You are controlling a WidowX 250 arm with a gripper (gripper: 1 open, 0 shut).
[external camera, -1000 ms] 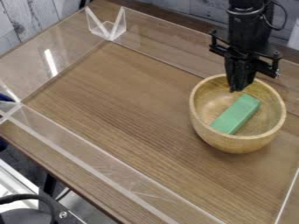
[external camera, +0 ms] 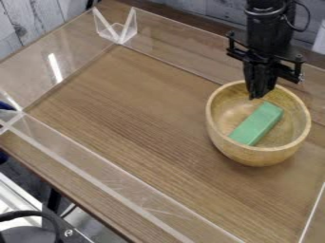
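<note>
A round wooden bowl sits on the right side of the table, holding a green rectangular block that lies diagonally inside. The black gripper points down from the top right, its tip just above the back of the bowl's opening, apart from the green block. It looks shut, with nothing visible between its fingers.
The wooden table is mostly clear to the left and front. A small clear plastic piece stands at the back left. A black round object with cable is at the front left corner, off the table's edge.
The gripper has risen very slightly; the bowl and block look almost unchanged.
</note>
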